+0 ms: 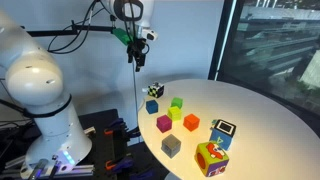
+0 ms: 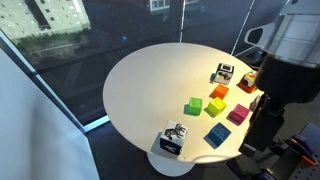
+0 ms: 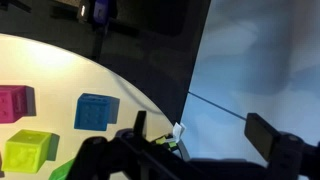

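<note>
My gripper (image 1: 139, 58) is raised well above the near left edge of the round white table, clear of every block. In the wrist view its two dark fingers (image 3: 262, 132) stand wide apart, open, with nothing held between them. A blue cube (image 3: 92, 112) lies on the table to the left of the fingers. Further left are a pink cube (image 3: 12, 103) and a yellow cube (image 3: 27, 150). Part of a green cube (image 3: 62, 171) shows at the bottom edge. A black-and-white patterned block (image 2: 172, 137) stands near the table's rim.
An orange cube (image 1: 191, 121), a grey cube (image 1: 171, 145), a blue picture box (image 1: 222, 132) and a large multicoloured cube (image 1: 212, 158) are also on the table. Its far side (image 2: 140, 85) is bare. The robot's dark mounting frame stands close to the table's edge.
</note>
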